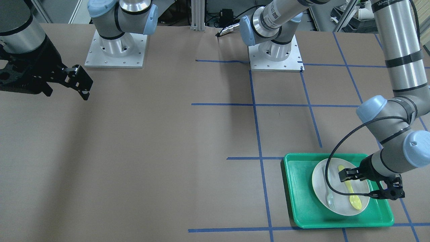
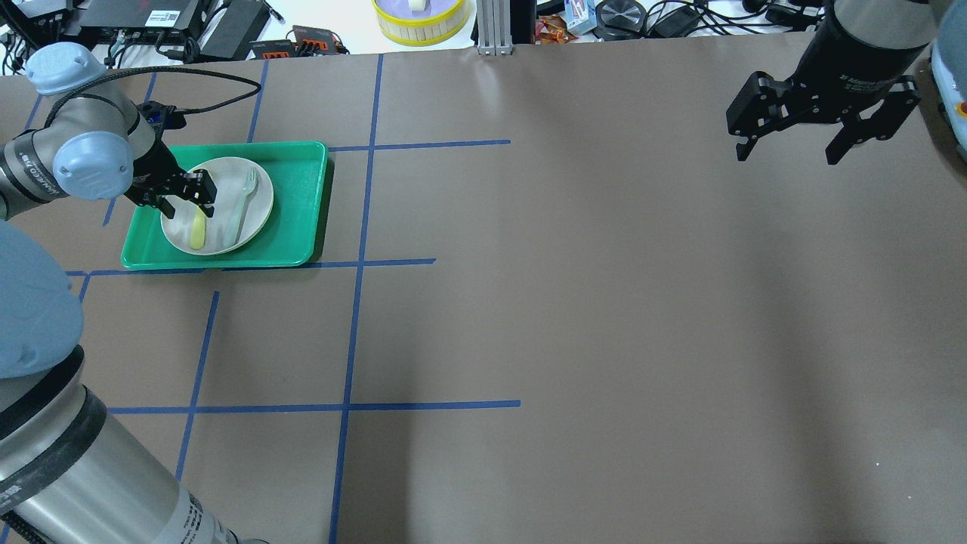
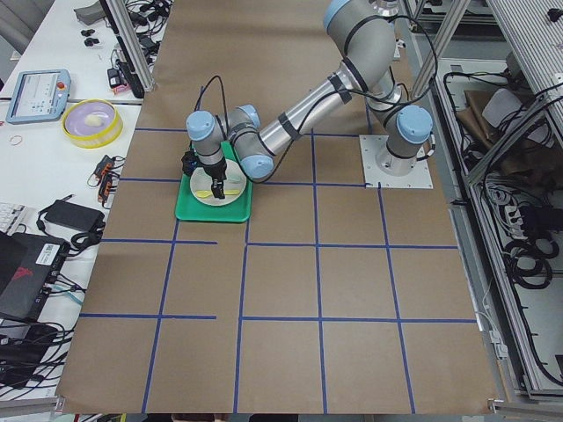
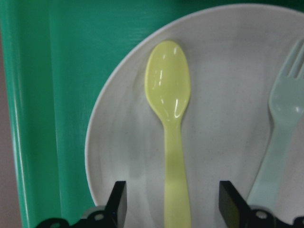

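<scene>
A white plate (image 2: 245,231) rests in a green tray (image 1: 296,201). On it lie a yellow spoon (image 4: 168,85) and a pale blue fork (image 4: 285,109), side by side. My gripper is low over the spoon's handle, its two fingers open on either side of the handle, with the fork to the right in the wrist view. In the front view the spoon's upper handle is partly behind the gripper.
The table (image 1: 169,153) left of the tray is clear, marked with blue tape. Other arms stand at the edges, one black gripper (image 2: 820,113) at top right in the top view.
</scene>
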